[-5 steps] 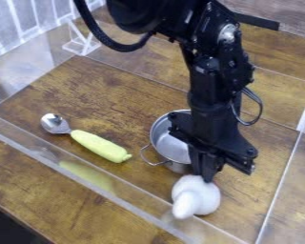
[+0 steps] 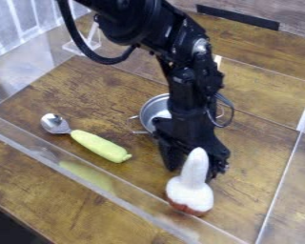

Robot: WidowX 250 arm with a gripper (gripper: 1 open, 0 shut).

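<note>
The black gripper (image 2: 193, 152) is low at the front right of the board, directly behind a white object with a reddish base (image 2: 191, 193), which stands upright; whether they touch is unclear, and the fingertips are largely hidden by it. A metal pot (image 2: 155, 112) with wire handles sits behind the arm, mostly covered by it. At the left lie a metal spoon (image 2: 53, 123) and a pale yellow corn cob (image 2: 100, 145).
The wooden table (image 2: 60, 195) has clear panels along the front and right. Bare wood lies behind the arm and at the far left. A white railing stands at the back left.
The arm has moved left and now covers more of the pot. The white object has shifted slightly left and changed from tilted to more upright.
</note>
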